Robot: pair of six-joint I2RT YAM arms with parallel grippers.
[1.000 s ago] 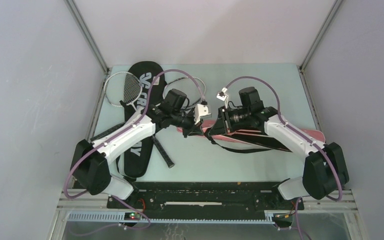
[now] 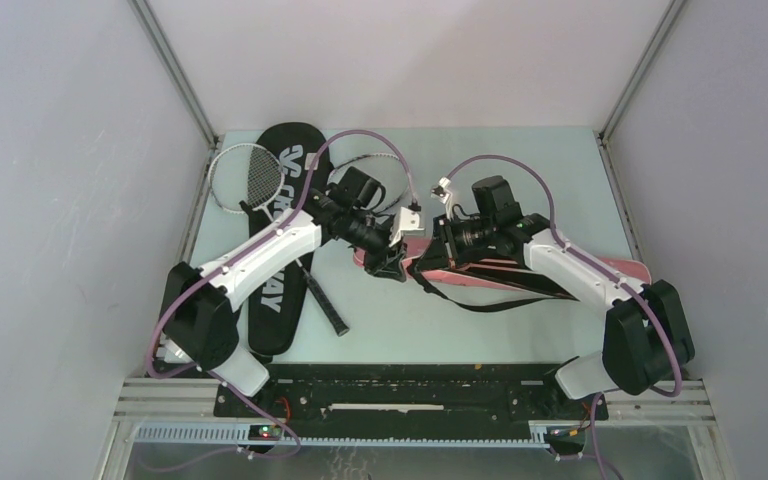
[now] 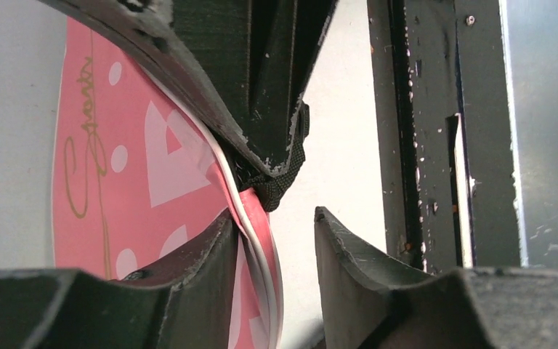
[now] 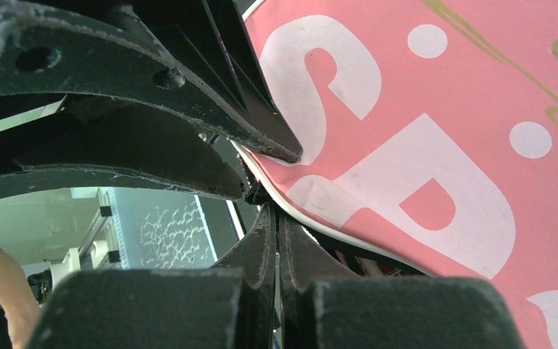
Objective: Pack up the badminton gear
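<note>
The pink racket bag (image 2: 640,270) lies across the right half of the table, its dark opening facing the front. At its left end my left gripper stands open; the bag's white-piped rim (image 3: 263,269) runs between its fingers, close to one of them. My right gripper is shut beside that same rim, its tips against black webbing (image 3: 285,178); whether any webbing is pinched between them is hidden. A black strap (image 2: 490,303) trails in front of the bag. One racket (image 2: 250,178) lies at left on the black racket bag (image 2: 278,335).
Another racket (image 2: 400,160) lies behind my left arm, partly covered. A black racket handle (image 2: 326,303) rests to the right of the black bag. The two grippers are very close together. Bare table (image 2: 440,340) shows at the front and back right.
My left gripper has opened wider at the bag's end, and its arm has shifted slightly right. The right arm has barely moved.
</note>
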